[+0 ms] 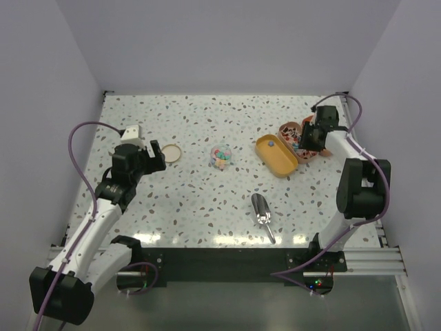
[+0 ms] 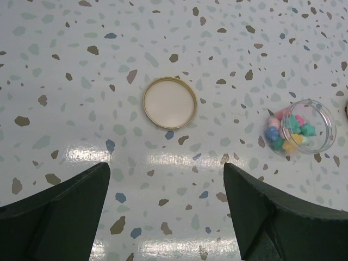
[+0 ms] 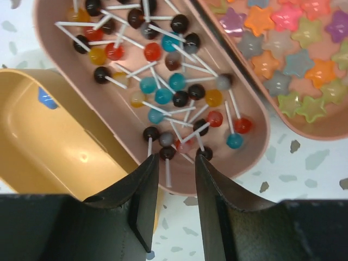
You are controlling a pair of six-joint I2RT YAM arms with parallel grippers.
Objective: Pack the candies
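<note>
My right gripper is over the near end of the pink bin (image 3: 254, 157), its fingers (image 3: 142, 198) apart. That bin holds lollipops, and one lollipop stick (image 3: 168, 175) shows between the fingertips; no firm hold on it shows. Beside it, the yellow bin (image 3: 49, 157) has one blue candy (image 3: 47, 99) inside. Star candies (image 3: 304, 60) fill another bin on the other side. At the left of the table, my left gripper stands open and empty. A clear jar (image 2: 312, 122) of colourful candies and a round lid (image 2: 169, 102) are ahead of it.
A metal scoop (image 1: 263, 215) lies near the front edge, right of centre. Bare speckled table (image 1: 200, 200) spreads between the left arm and the scoop. The right arm partly covers the bins in the top view.
</note>
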